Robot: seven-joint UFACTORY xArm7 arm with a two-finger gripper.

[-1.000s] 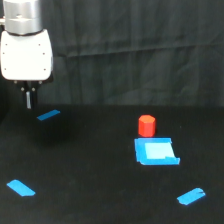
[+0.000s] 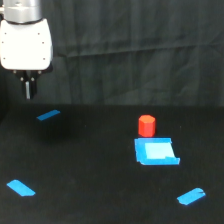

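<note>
The white robot gripper [image 2: 27, 82] hangs high at the upper left of the camera view, above the dark table. Its narrow dark fingers point down, and I cannot tell whether they are open or shut. A red block [image 2: 147, 126] stands right of centre on the table. Just in front of it lies a white square edged in blue tape [image 2: 141, 152].
Strips of blue tape lie at the back left [image 2: 48, 115], front left [image 2: 21, 188] and front right [image 2: 191, 196]. A dark curtain [image 2: 130, 50] hangs behind the table. The middle of the table is clear.
The gripper has moved slightly left and up. The red block and the taped square are unchanged.
</note>
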